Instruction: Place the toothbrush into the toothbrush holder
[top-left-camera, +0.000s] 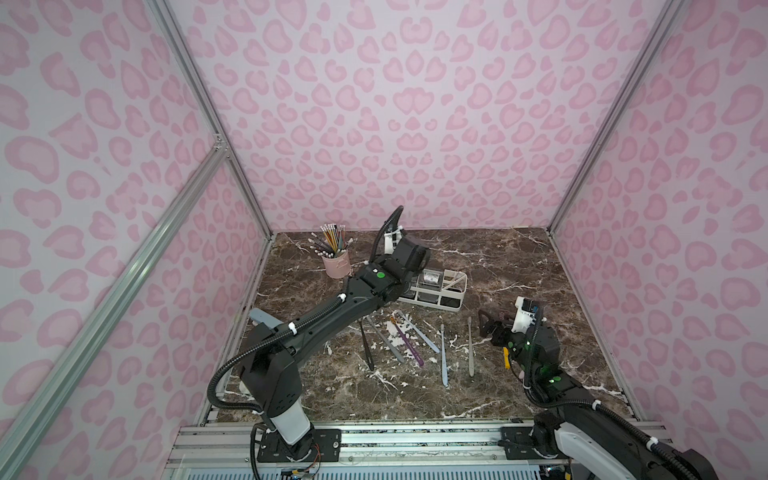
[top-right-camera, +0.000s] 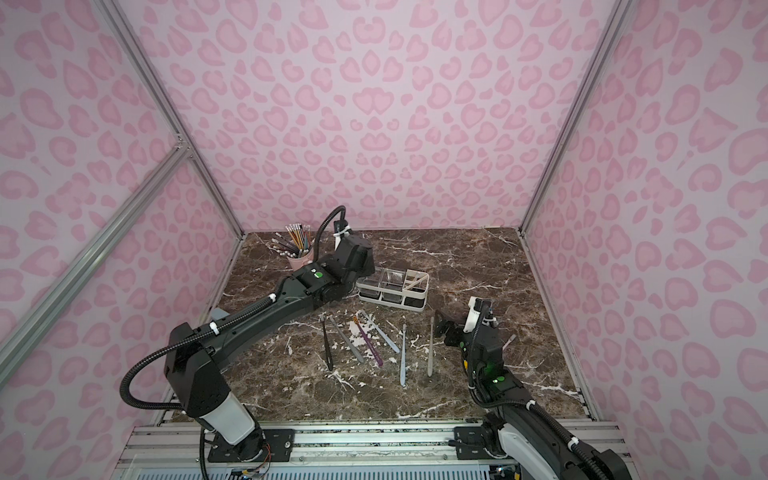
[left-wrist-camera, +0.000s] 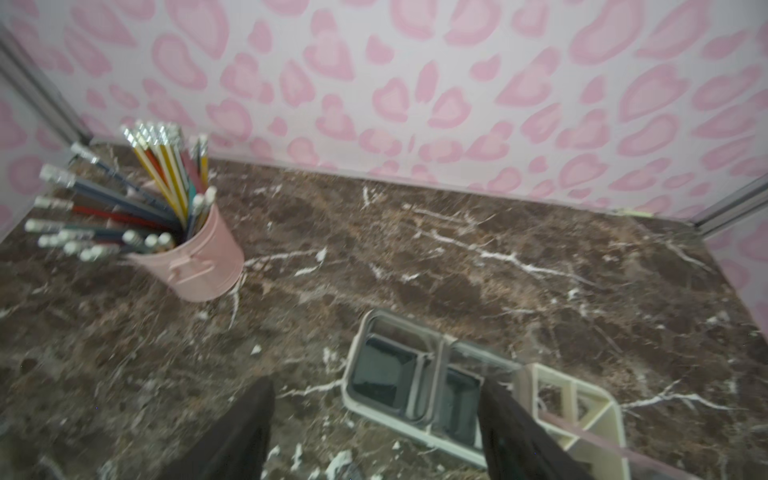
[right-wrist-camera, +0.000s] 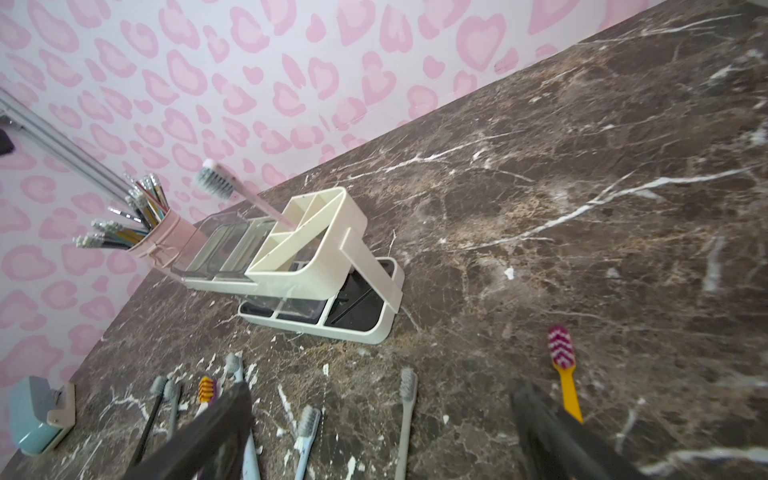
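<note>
A cream toothbrush holder (right-wrist-camera: 320, 272) with clear compartments stands mid-table; a pink toothbrush (right-wrist-camera: 256, 196) leans in one slot. Several toothbrushes lie in a row before it, including a purple one (top-left-camera: 409, 345), a grey-green one (right-wrist-camera: 405, 424) and a yellow one (right-wrist-camera: 568, 376). My left gripper hangs open above the holder's near left side, nothing between its fingers. My right gripper is open and low at the right, beside the toothbrushes, holding nothing.
A pink cup of pencils (left-wrist-camera: 200, 272) stands at the back left. A pale blue object (right-wrist-camera: 36, 412) lies at the left edge. The back right of the table is clear.
</note>
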